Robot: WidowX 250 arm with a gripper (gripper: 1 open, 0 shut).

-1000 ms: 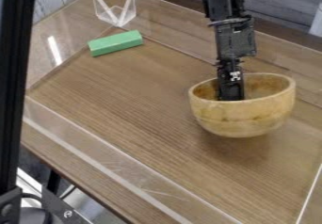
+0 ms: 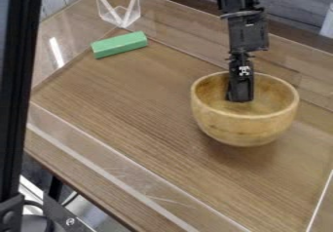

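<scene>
A wooden bowl [image 2: 242,124] stands on the table at the right of the camera view. My gripper [image 2: 239,94] points down into the bowl from above, its fingers inside near the back half and partly hidden by the rim. It looks shut, and I cannot see anything between its fingers.
A green block [image 2: 120,44] lies at the back left, with a clear plastic piece [image 2: 120,12] behind it. The left and front of the wooden table [image 2: 143,138] are open. A dark post runs along the left edge.
The bowl has shifted a little to the left, and my gripper has moved slightly rightward relative to it, now sitting nearer the bowl's middle.
</scene>
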